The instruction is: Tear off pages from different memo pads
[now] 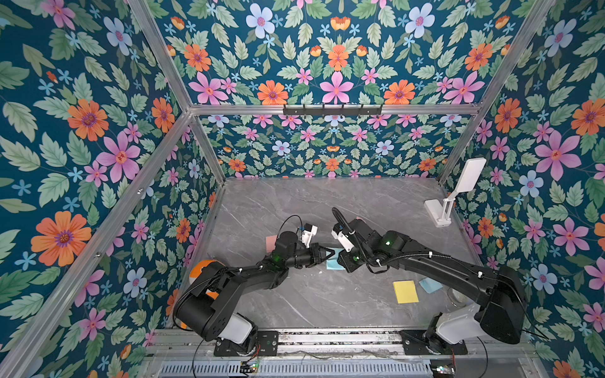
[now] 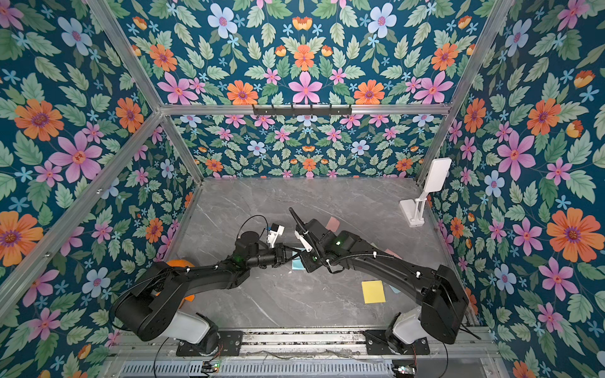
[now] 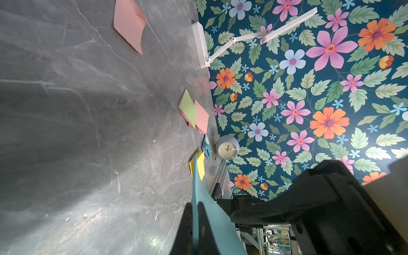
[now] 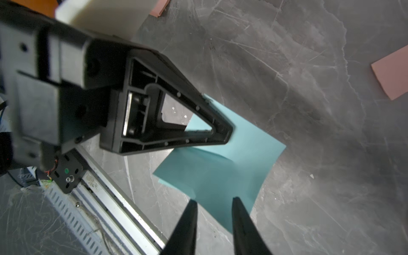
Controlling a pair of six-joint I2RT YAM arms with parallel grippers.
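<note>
A light blue memo sheet [image 4: 255,148] is pinched along one edge by my left gripper, which is shut with the thin paper between its fingertips. The sheet has a fold or overlapping flap, and its lower corner reaches close to the right gripper's fingertips. My right gripper is part open, with a gap between its fingers; no paper shows gripped there. In the top left view both grippers meet at the blue sheet [image 1: 334,260] near mid-table. Whether a pad lies under the sheet, I cannot tell. A yellow memo pad [image 1: 405,291] lies at the front right.
Another blue pad [image 1: 431,285] is beside the yellow one. Pink pads [image 3: 129,23] and a green pad [image 3: 187,108] lie around the table. A white lamp [image 1: 441,211] stands at the right rear, an orange object [image 1: 200,269] at the left. Table's back half is mostly clear.
</note>
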